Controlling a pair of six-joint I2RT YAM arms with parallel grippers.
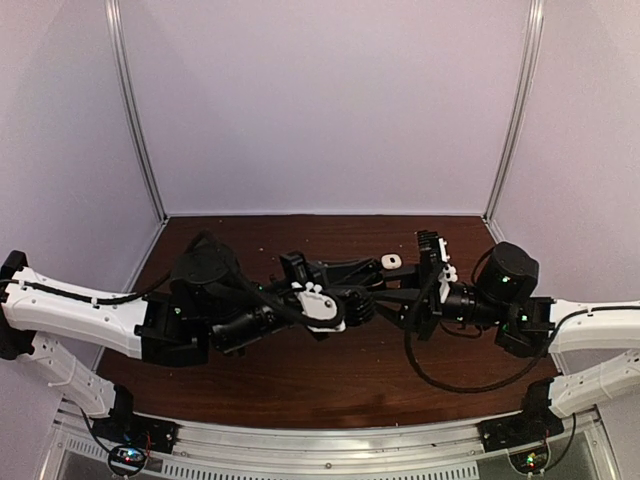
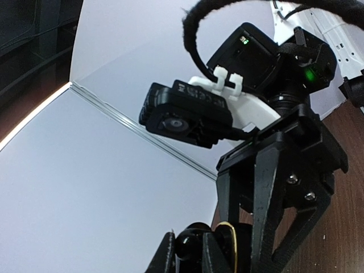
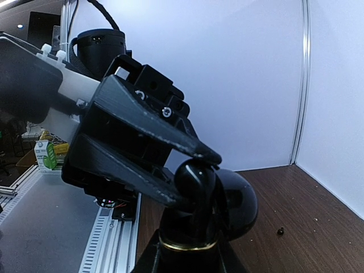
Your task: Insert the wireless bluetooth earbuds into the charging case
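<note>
In the right wrist view, my left gripper is shut on a glossy black earbud (image 3: 195, 181), held right at the mouth of the black charging case (image 3: 239, 206). My right gripper is shut on that case, whose gold-edged body (image 3: 187, 245) sits between its fingers with the lid open. The left wrist view has the earbud (image 2: 189, 244) between the left fingers, close against the case (image 2: 243, 242). How deep the earbud sits cannot be told. From the top view, the arms mostly hide both things where the left gripper (image 1: 378, 272) and right gripper (image 1: 375, 298) meet.
A white square piece with a dark centre (image 1: 391, 261) lies on the table behind the grippers. One small black object (image 3: 280, 231) rests on the brown tabletop (image 3: 278, 199). The front of the table is clear; walls enclose the back and sides.
</note>
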